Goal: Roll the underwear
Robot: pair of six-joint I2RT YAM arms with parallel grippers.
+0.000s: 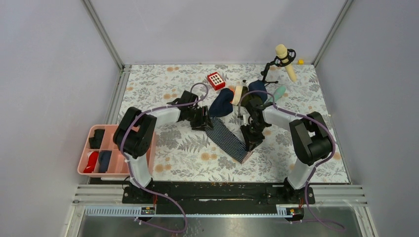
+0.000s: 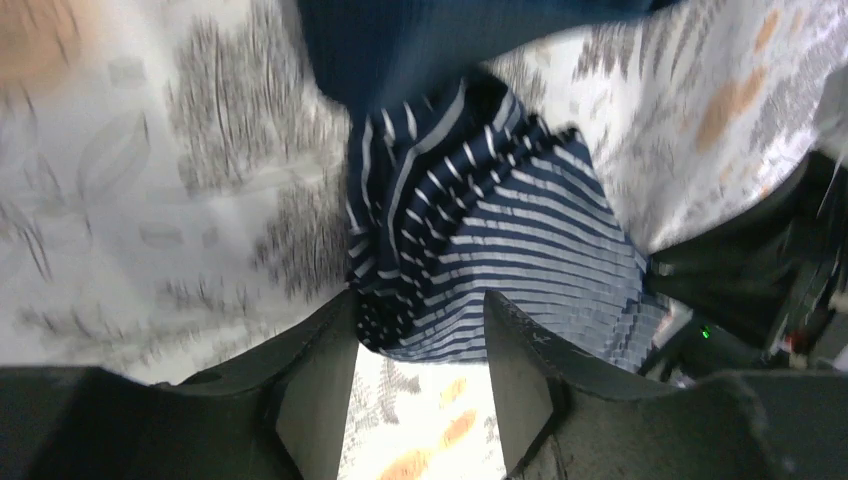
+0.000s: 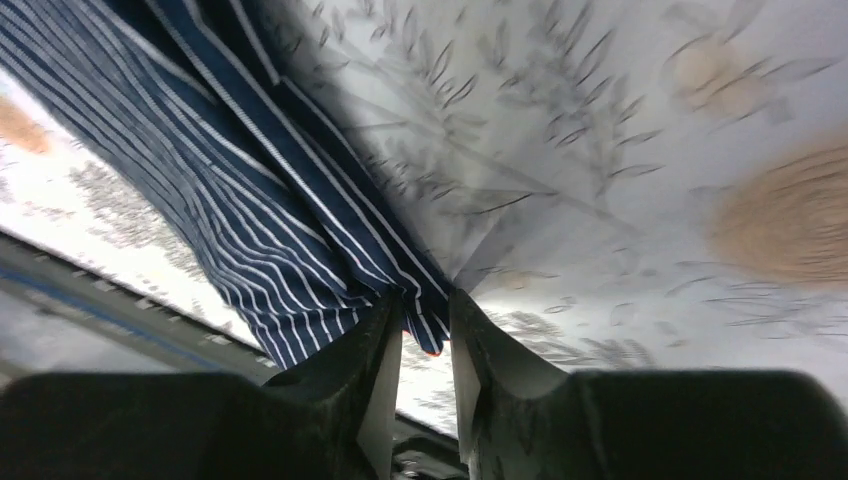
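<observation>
The navy, white-striped underwear (image 1: 228, 140) lies folded into a long strip, slanting between my two grippers in the top view. Its near-right end is pinched by my right gripper, whose fingers are shut on the hem. At the other end, my left gripper is part open. In the left wrist view its fingertips stand apart, with the bunched end of the underwear (image 2: 440, 230) just ahead of them and partly in line with the gap; whether they touch the cloth cannot be told.
Dark navy cloth (image 1: 222, 102) lies just behind the strip, close to my left gripper. A red box (image 1: 216, 80) and a microphone on a stand are farther back. The pink divided bin (image 1: 116, 158) holds folded cloths at left. Bare table lies in front.
</observation>
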